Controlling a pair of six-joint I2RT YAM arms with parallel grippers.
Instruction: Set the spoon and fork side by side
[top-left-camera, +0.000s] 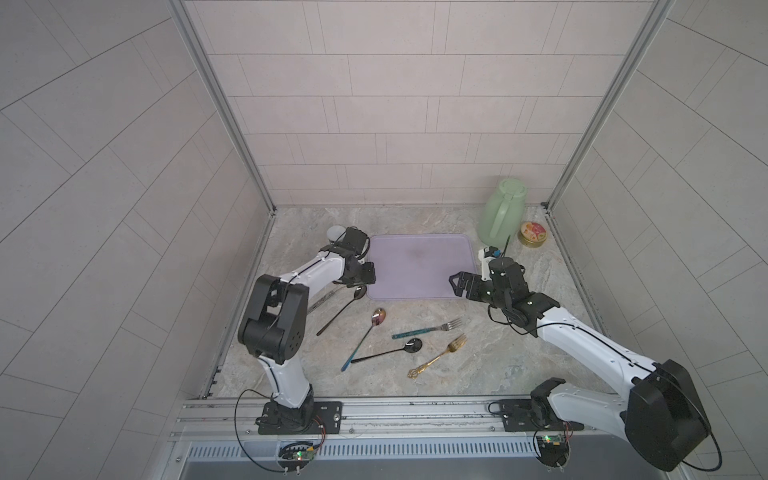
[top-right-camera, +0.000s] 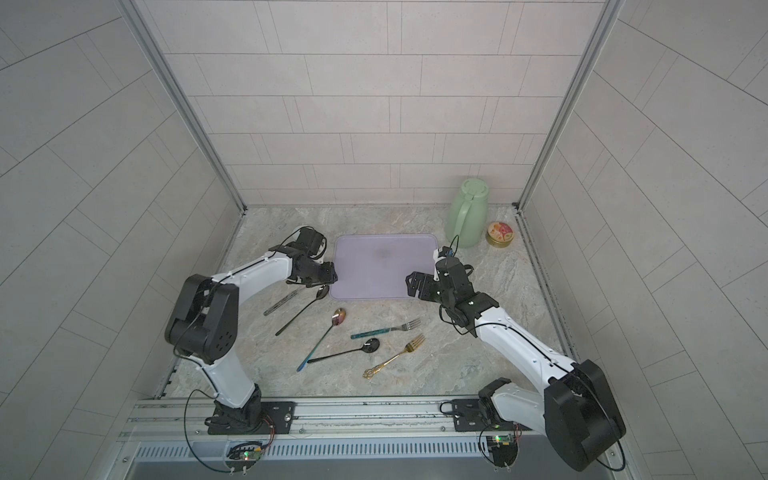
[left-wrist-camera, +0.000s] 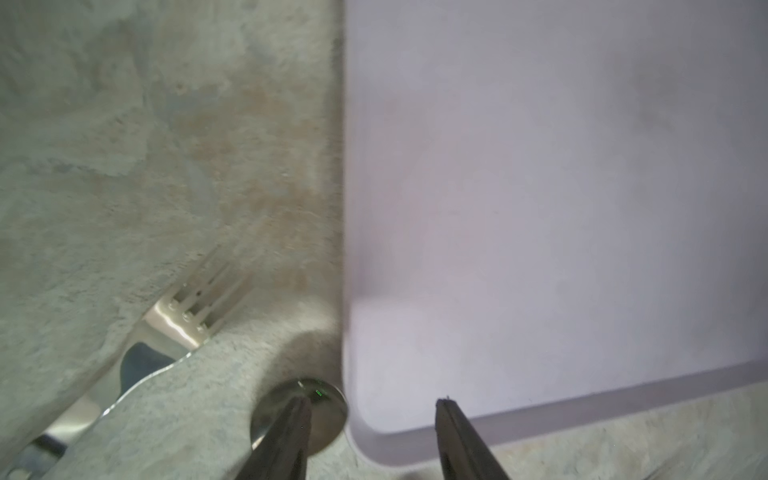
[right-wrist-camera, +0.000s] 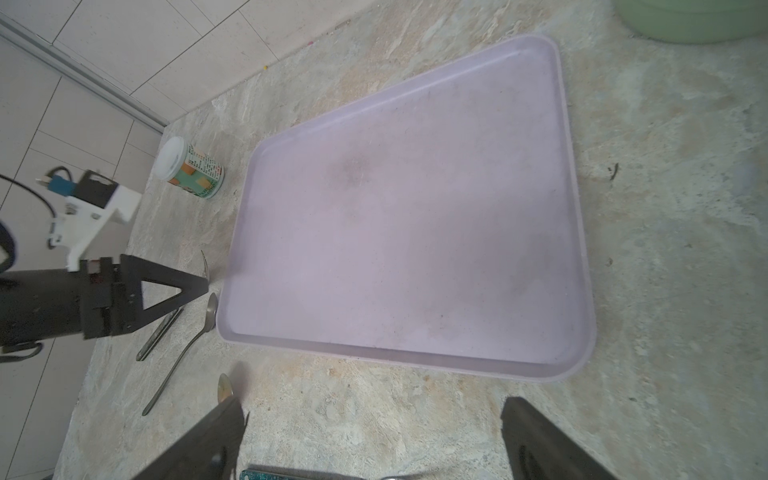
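My left gripper is open and empty, above the lilac tray's (left-wrist-camera: 560, 400) left front corner, by a dark spoon (left-wrist-camera: 296, 416) and a silver fork (left-wrist-camera: 164, 336). On the counter in front of the tray lie a blue-handled spoon (top-left-camera: 377, 317), another black spoon (top-left-camera: 411, 345), a teal-handled fork (top-left-camera: 416, 331) and a gold fork (top-left-camera: 436, 358), spread at different angles. My right gripper hangs open over the tray's right front area, with nothing between its fingers.
A green pitcher (top-left-camera: 502, 209) and a round tin (top-left-camera: 532, 233) stand back right. A small cup (right-wrist-camera: 192, 168) is at the back left, behind the left arm. The tray is clear.
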